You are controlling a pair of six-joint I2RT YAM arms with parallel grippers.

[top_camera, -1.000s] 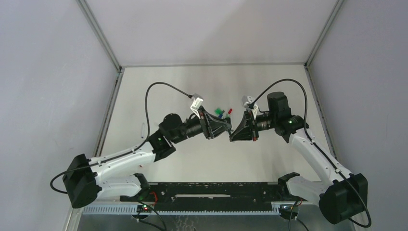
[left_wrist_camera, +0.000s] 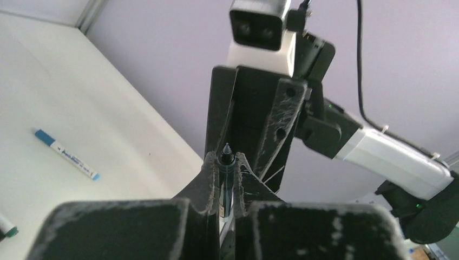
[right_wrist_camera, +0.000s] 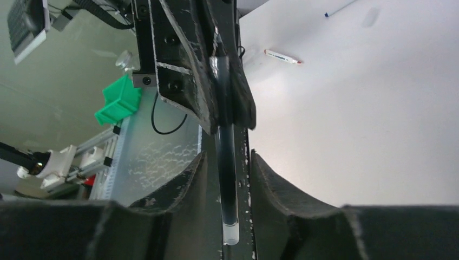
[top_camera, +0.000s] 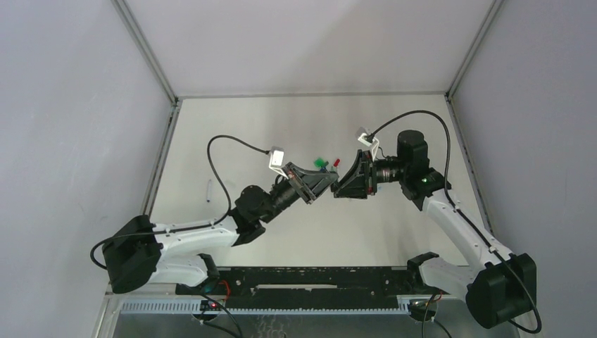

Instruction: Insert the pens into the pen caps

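Observation:
A dark, slim pen [right_wrist_camera: 227,179] with a pale end hangs from my left gripper, which is shut on it. In the left wrist view the pen's black collar and pointed tip [left_wrist_camera: 227,157] stick up between the left fingertips. My right gripper is part open, its fingers on either side of the pen's lower length with gaps showing. From above, the left gripper [top_camera: 331,178] and right gripper [top_camera: 339,190] meet near the table's middle, hiding the pen. No cap is on its pointed tip.
A blue-and-white marker [left_wrist_camera: 67,154] lies on the table, with part of another marker [left_wrist_camera: 5,226] at the left edge. A red-tipped marker [right_wrist_camera: 282,56] and a blue-ended one [right_wrist_camera: 341,7] lie farther off. Small green [top_camera: 319,162] and red [top_camera: 336,162] items sit behind the grippers.
The left wrist has turned and shifted slightly toward the front in the top view. The right gripper has moved a little left, and both fingertip pairs now overlap, covering the pen seen between them before.

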